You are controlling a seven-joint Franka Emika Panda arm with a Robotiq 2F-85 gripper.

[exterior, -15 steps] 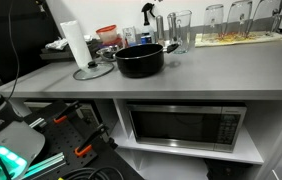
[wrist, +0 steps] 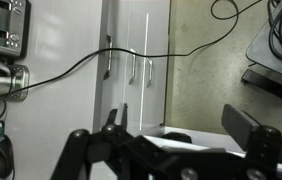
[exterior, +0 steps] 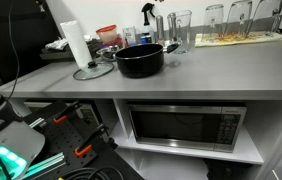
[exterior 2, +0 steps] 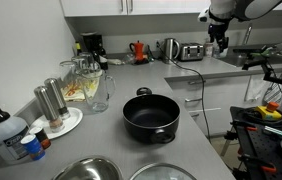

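At the bottom of the wrist view, my gripper stands open, its two dark fingertips wide apart with no object visible between them. Beneath it are the floor and grey cabinet fronts (wrist: 136, 75). A black pot (exterior: 141, 62) sits upright on the grey counter (exterior: 221, 72), well away from the gripper; its open top (exterior 2: 152, 108) looks empty in the second exterior view. Beside the pot lies a glass lid (exterior: 93, 71). A steel bowl (exterior 2: 89, 170) rests near the counter's front in that same view.
Clear glass pitchers (exterior: 182, 28) and upturned glasses (exterior: 213, 20) line the back of the counter. A microwave (exterior: 186, 126) occupies the shelf below. One black cable (wrist: 141, 53) crosses beneath the gripper. The counter's right half is mostly clear.
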